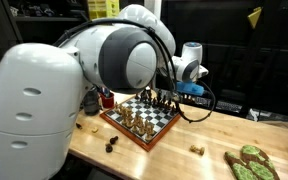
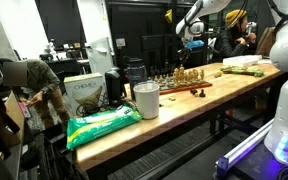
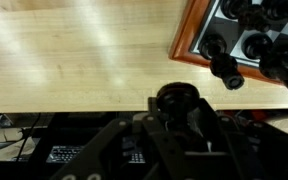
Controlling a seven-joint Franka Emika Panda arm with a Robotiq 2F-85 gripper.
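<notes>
In the wrist view, a dark, round-topped chess piece (image 3: pixel 177 98) sits at the tips of my gripper, which is shut on it. The piece appears over the table's edge, beside the chessboard. The chessboard (image 1: pixel 142 115) has a brown frame and carries light brown pieces on its near side and dark pieces on its far side. A corner of that board shows at upper right in the wrist view, with several black pieces (image 3: pixel 213 45) on it. Exterior view 1 has the arm's white wrist (image 1: pixel 191 62) beyond the board, the fingers hard to make out.
Loose small pieces lie on the wooden table (image 1: pixel 209 135), among them a tan one (image 1: pixel 197 150) and a dark one (image 1: pixel 111 146). A green patterned item (image 1: pixel 251 163) lies at right. A green bag (image 2: pixel 102 125) and a white cup occupy the table's other end.
</notes>
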